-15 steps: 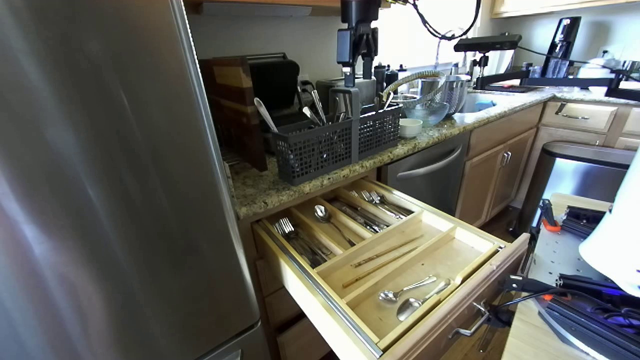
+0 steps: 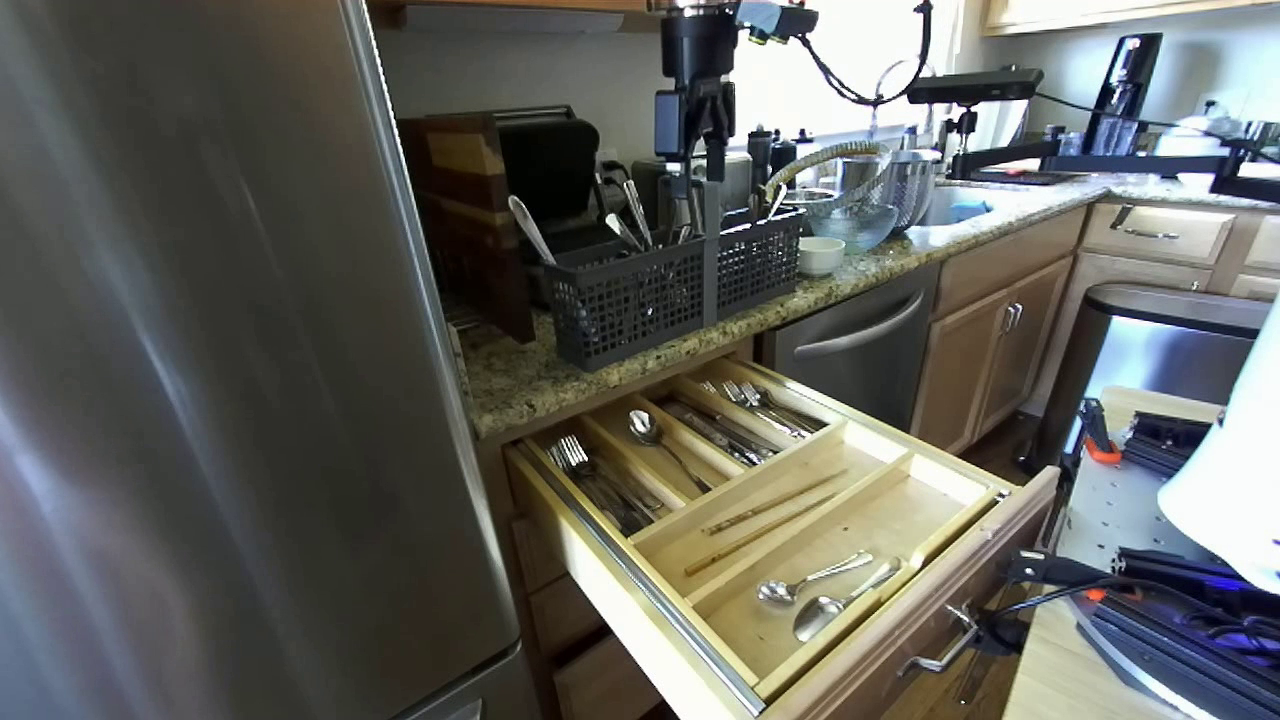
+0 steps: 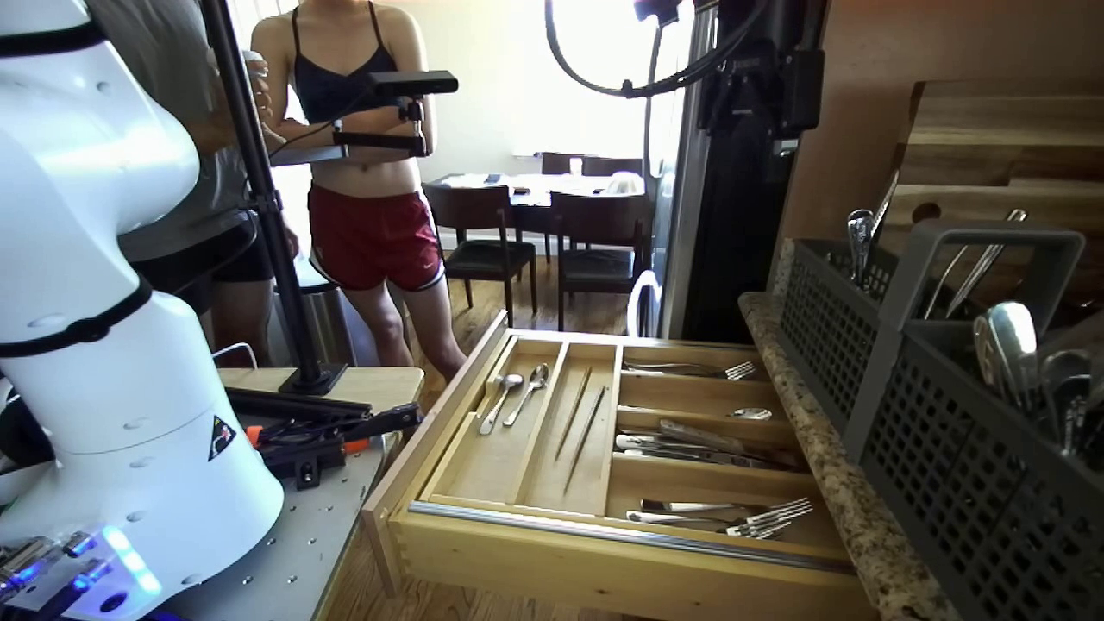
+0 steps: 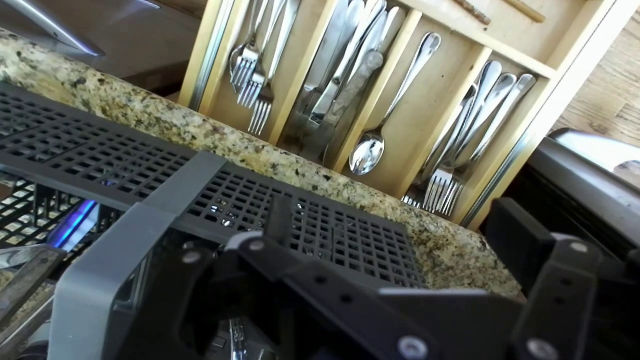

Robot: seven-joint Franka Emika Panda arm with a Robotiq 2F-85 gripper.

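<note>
My gripper (image 2: 698, 185) points down over the dark grey cutlery basket (image 2: 630, 306) on the counter, near its upright handle. In the wrist view the gripper is open, its two fingers wide apart, and no item shows held between them. The basket's handle (image 4: 99, 264) lies to the left of the fingers there. Several utensils (image 3: 1009, 352) stand in the basket. Below the counter, the open drawer (image 3: 621, 564) has wooden compartments with forks (image 3: 771, 517), knives (image 3: 693, 443), spoons (image 3: 502, 404) and two chopsticks (image 2: 768, 510).
Behind the basket are wooden boards (image 2: 474, 216). A white cup (image 2: 821, 254) and a glass bowl (image 2: 854, 226) stand beside the basket's far end. The fridge (image 2: 228, 360) borders the drawer's left side in exterior view 1. People stand beyond the drawer in exterior view 2.
In exterior view 1 my gripper has shifted left and somewhat lower, bringing its fingers closer to the basket handle. Basket and drawer contents look unchanged.
</note>
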